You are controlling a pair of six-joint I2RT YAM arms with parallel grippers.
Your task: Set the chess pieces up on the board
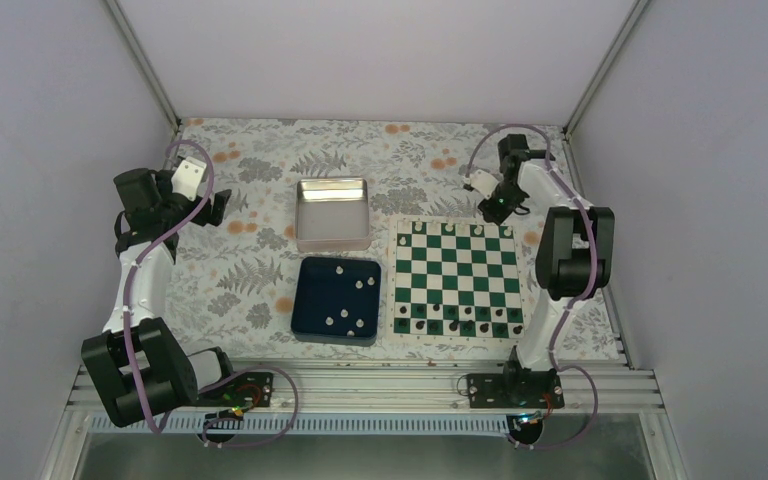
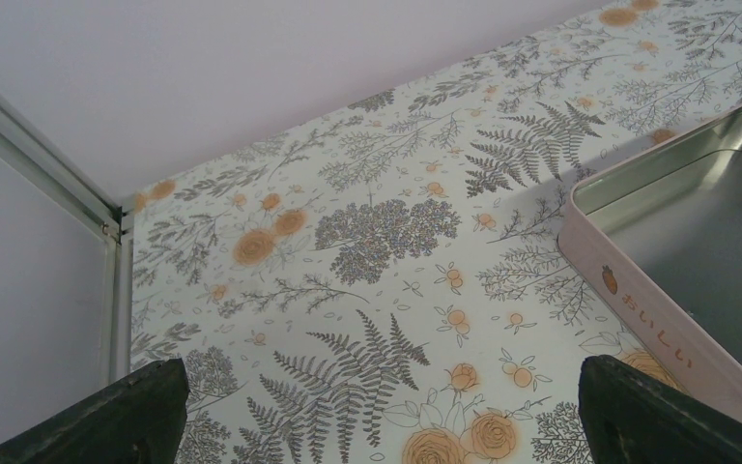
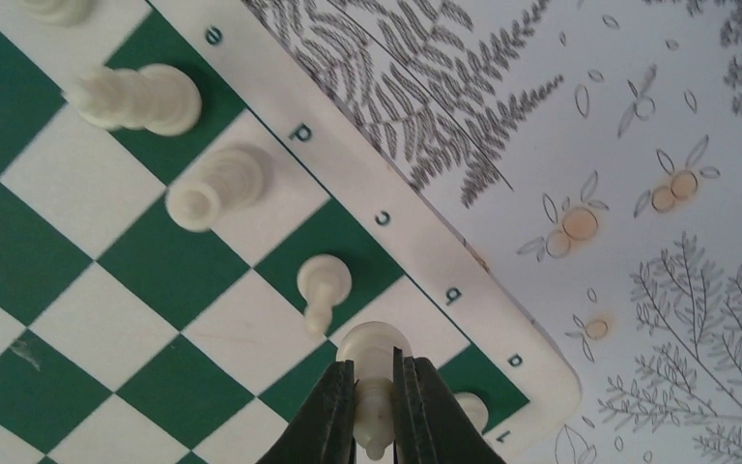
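The green-and-white chessboard (image 1: 457,283) lies at right, dark pieces (image 1: 436,310) lining its near rows. White pieces stand along the far row, among them one (image 3: 324,285) on the square marked c and one (image 3: 471,410) in the a corner. My right gripper is over that far edge, shut on a white piece (image 3: 374,340) whose base appears over the square marked b; whether it touches the board, I cannot tell. More white pieces (image 1: 344,313) are in the navy tray (image 1: 297,300). At far left, my left gripper is open and empty.
An empty-looking metal tin (image 1: 333,245) with a pink outer wall sits behind the navy tray, left of the board. Patterned table (image 1: 260,165) is bare around my left gripper and behind the tin.
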